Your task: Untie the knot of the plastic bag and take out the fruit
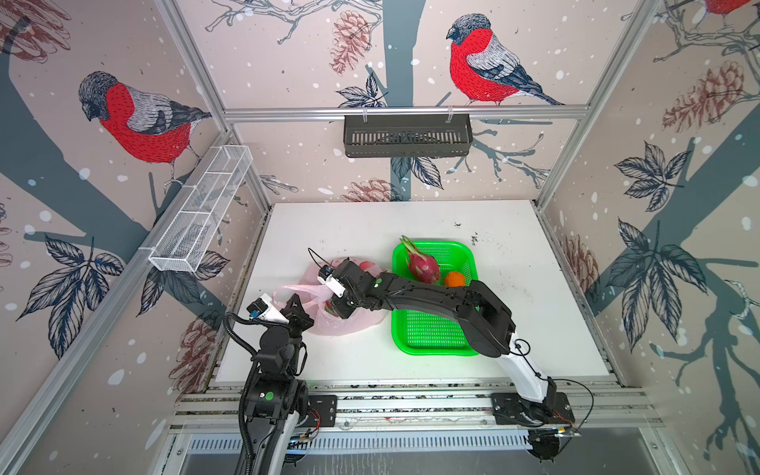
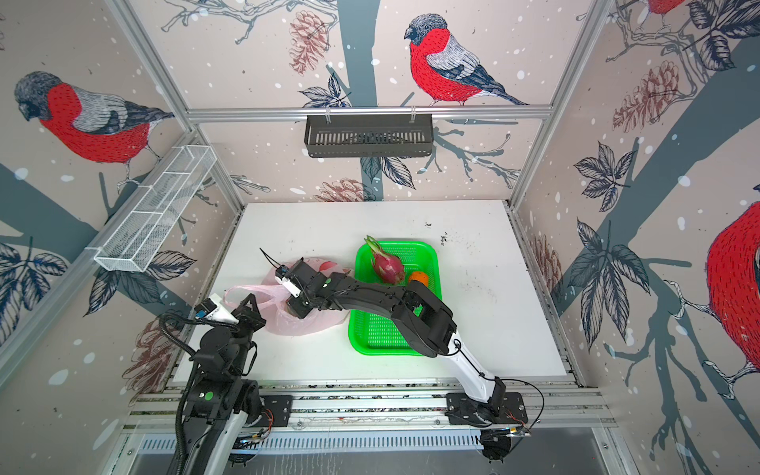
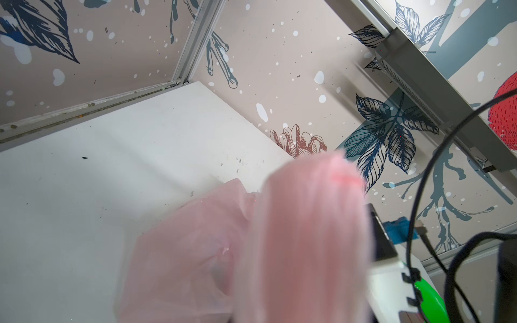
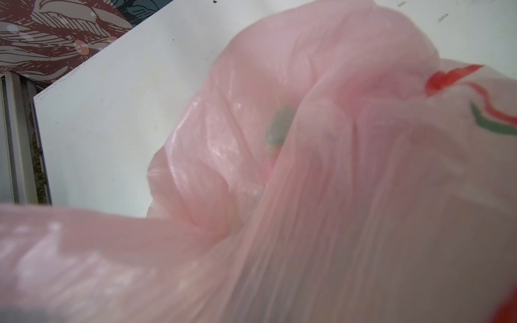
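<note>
A crumpled pink plastic bag point(image 1: 348, 323) lies on the left of the table, with something reddish and green showing faintly through it. My left gripper point(image 1: 297, 310) is at the bag's left, shut on a raised strand of pink plastic, which fills much of the left wrist view. My right gripper point(image 1: 339, 304) reaches down into the middle of the bag from the right; its fingers are hidden by plastic, so whether it is open or shut cannot be made out. In the right wrist view pink plastic point(image 4: 350, 161) covers most of the picture.
A green basket point(image 1: 431, 350) holds a dragon fruit point(image 1: 422, 263) and an orange point(image 1: 454, 279), partly under my right arm. The white table point(image 1: 554, 332) is clear at the back and right. A wire rack hangs on the left wall, a dark shelf at the back.
</note>
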